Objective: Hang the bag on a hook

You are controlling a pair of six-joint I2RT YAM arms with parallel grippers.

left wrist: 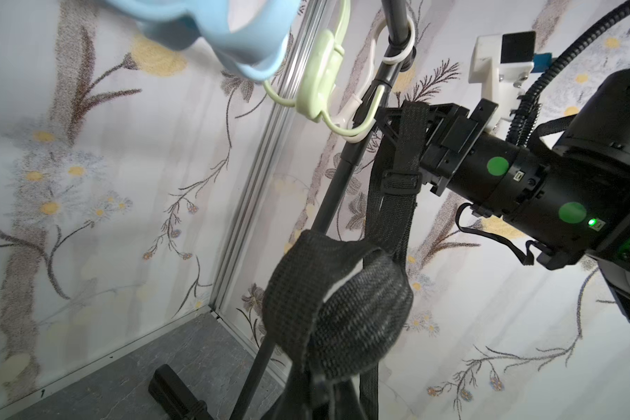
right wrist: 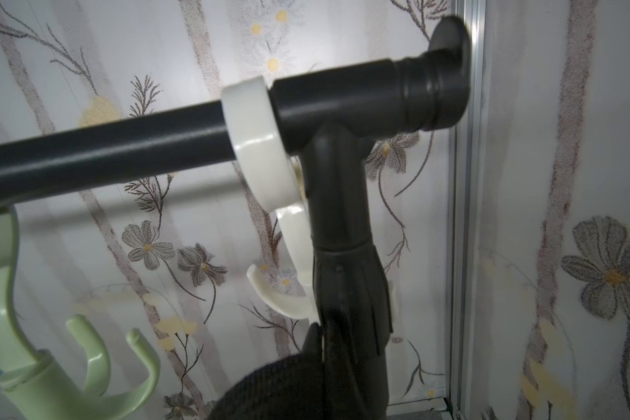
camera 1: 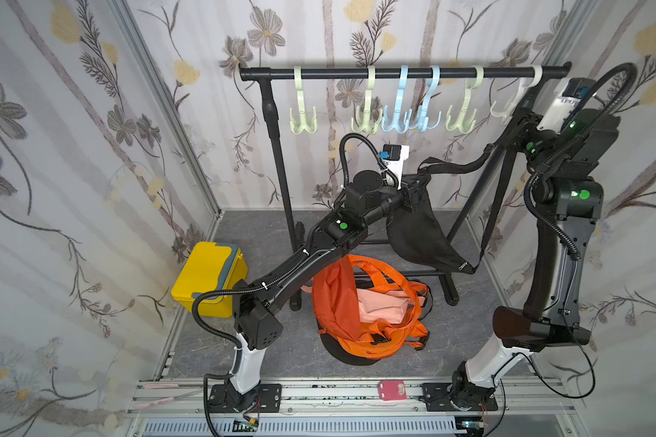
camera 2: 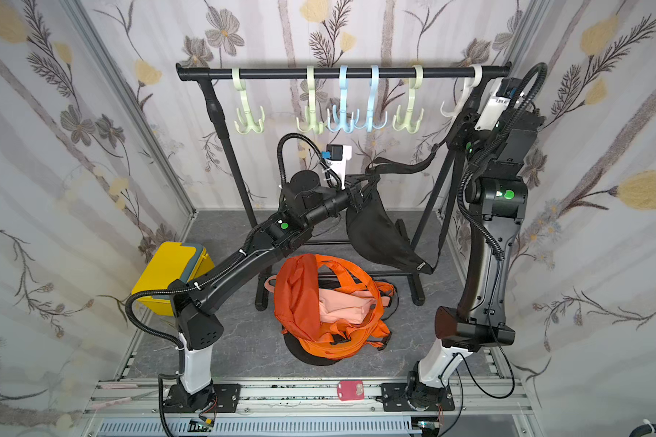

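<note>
The black bag hangs slantwise in front of the rack. My left gripper is shut on one part of its strap, which loops up above the fingertips as a webbing fold. Farther along, my right gripper pinches the strap just below the white hook at the rack's right end. In the right wrist view a dark strap fold lies low in front of the upright, left of the post. The white hook is partly hidden behind that post.
Green and blue hooks hang along the black rail, left of the white one. The right upright stands close to my right gripper. An open orange backpack and a yellow box are on the floor.
</note>
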